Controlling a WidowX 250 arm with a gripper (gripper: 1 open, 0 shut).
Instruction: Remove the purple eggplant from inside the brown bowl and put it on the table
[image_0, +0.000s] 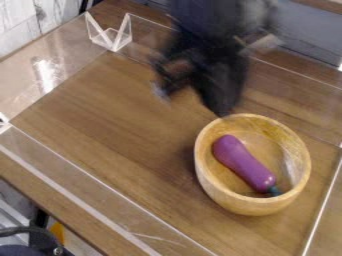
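The purple eggplant (242, 160) lies aslant in the brown bowl (207, 172), its green end towards the lower right and resting near the bowl's wall. Above and to the left of the bowl, my gripper (193, 94) is a dark, motion-blurred shape. It is apart from the eggplant, and nothing purple shows at its fingers. The blur hides whether the fingers are open or shut.
Bare wooden table (114, 125) spreads out left of the bowl. A clear, pointed plastic piece (111, 33) stands at the far left corner. Transparent walls border the table, and dark cables (30, 238) sit beyond it at the lower left.
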